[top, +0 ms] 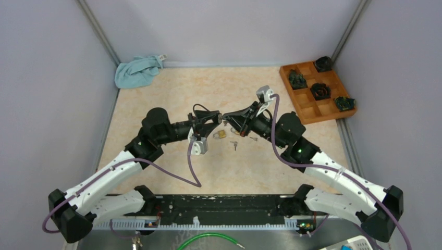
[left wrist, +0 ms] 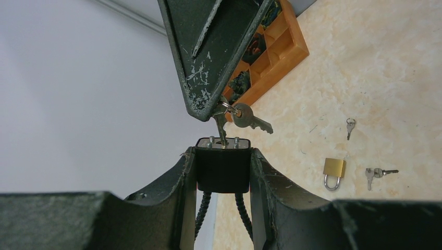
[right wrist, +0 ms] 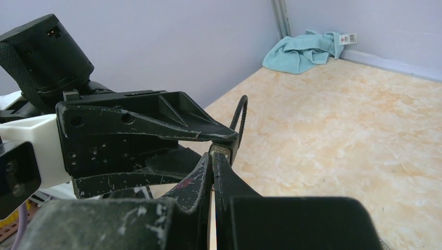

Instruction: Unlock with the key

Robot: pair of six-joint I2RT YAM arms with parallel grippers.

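A black lock (left wrist: 223,171) with a dark cable shackle is gripped between the fingers of my left gripper, its metal keyway face turned toward my right gripper. That right gripper is shut on a small silver key (left wrist: 221,127) at its very tip. The key's lower end meets the lock's face at the keyway; how deep it sits cannot be told. A second key (left wrist: 242,115) dangles from the same ring. In the right wrist view the lock (right wrist: 223,150) is partly covered by the right fingertips. Both grippers meet above the middle of the table.
On the table below lie a brass padlock (left wrist: 334,167), a single key (left wrist: 351,126) and a pair of keys (left wrist: 376,172). A wooden compartment tray (top: 285,78) stands at the back right, a blue cloth (top: 136,73) at the back left. The front of the table is clear.
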